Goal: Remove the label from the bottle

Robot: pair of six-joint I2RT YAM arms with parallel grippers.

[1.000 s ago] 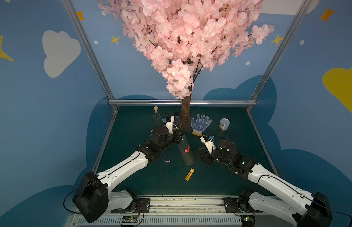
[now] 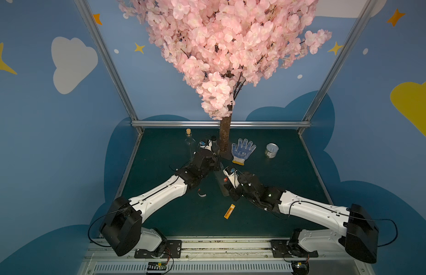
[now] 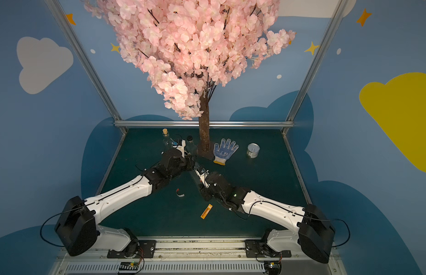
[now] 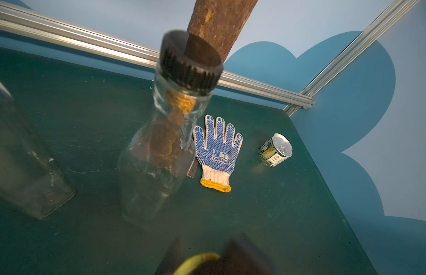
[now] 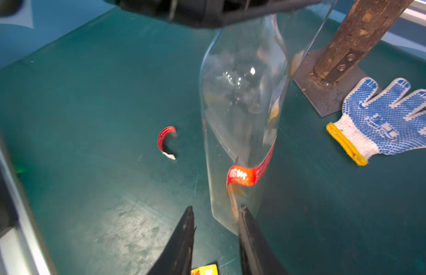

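Observation:
My left gripper is shut on the upper end of a clear bottle [image 5: 242,105], which slants down over the table. A red strip of label [image 5: 249,175] with a curled end clings low on the bottle's side. Just in front of its lower end, the right gripper has its fingers apart, with no label visibly pinched between them. A loose curled red-and-white label piece [image 5: 165,139] lies on the table left of the bottle. From the top left view, the right arm partly hides the label on the bottle.
A black-capped bottle [image 4: 139,174] and a corked bottle [image 2: 188,139] stand at the back. Near the tree trunk [image 2: 225,133] lie a glove [image 2: 243,150] and a can [image 2: 271,150]. An orange-yellow piece [image 2: 229,211] lies in front; the table's right side is clear.
The right arm has swung left, bringing its gripper up to the bottle and covering part of the label in the top left view. My left arm and the held bottle have shifted slightly.

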